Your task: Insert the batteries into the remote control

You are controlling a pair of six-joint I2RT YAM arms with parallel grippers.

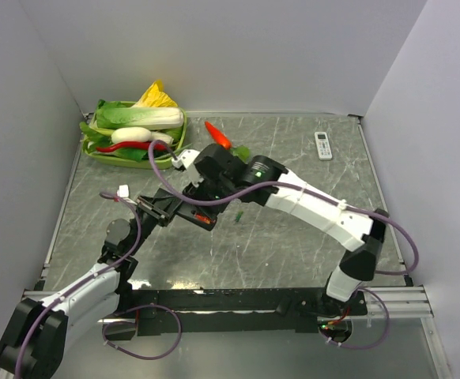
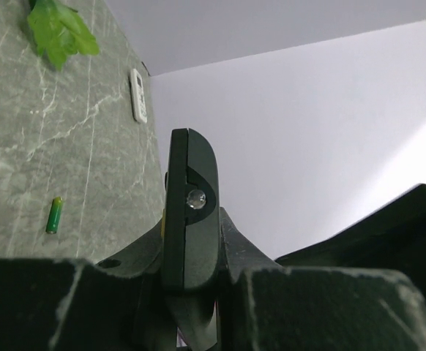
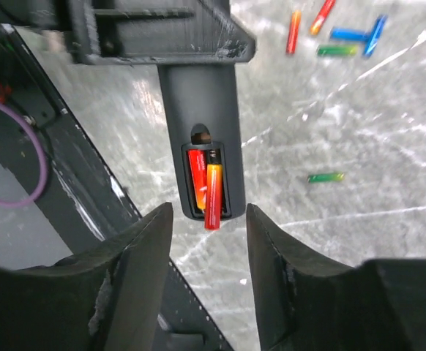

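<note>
A black remote (image 3: 198,102) with its battery compartment uncovered is held by my left gripper (image 1: 167,205), shut on it, at the centre-left in the top view. In the right wrist view, a red battery (image 3: 197,179) lies inside the compartment; an orange-and-red battery (image 3: 214,191) lies beside it, its lower end over the compartment's edge. My right gripper is open, its fingers just below the compartment, on either side of the lower battery end.
Several loose batteries (image 3: 337,50) lie on the marble table (image 1: 309,221). A vegetable basket (image 1: 92,154) stands back left, a carrot (image 1: 217,134) at the back, a white remote (image 1: 322,145) back right.
</note>
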